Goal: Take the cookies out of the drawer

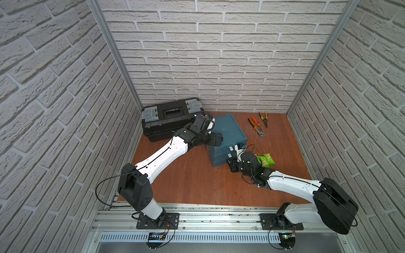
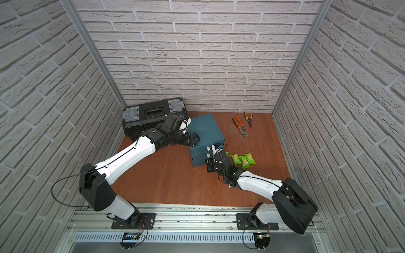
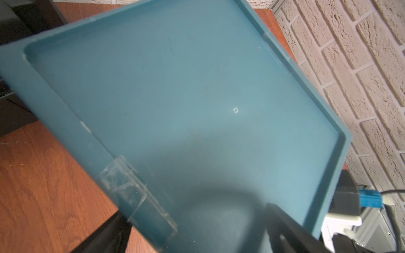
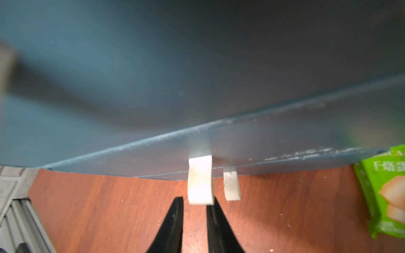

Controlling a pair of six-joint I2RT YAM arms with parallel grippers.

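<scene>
The blue drawer cabinet [image 1: 227, 128] stands mid-table, its drawers looking closed and their insides hidden. My left gripper is open at the cabinet's upper edge, one finger beside the side wall and one over the top; contact cannot be told. My right gripper is at the drawer front, its fingers part open and close together. A white pull tab [image 4: 200, 181] appears at the fingertips, largely between them, not clearly gripped. Another white tab [image 4: 231, 184] sits behind it. Green snack packs [image 2: 244, 161], perhaps the cookies, lie on the table right of the cabinet.
A black toolbox [image 1: 170, 118] stands at the back left, beside the cabinet. Orange-handled pliers [image 2: 240, 125] and yellow-handled pliers [image 2: 249, 119] lie at the back right. The table in front of the cabinet is bare at the left.
</scene>
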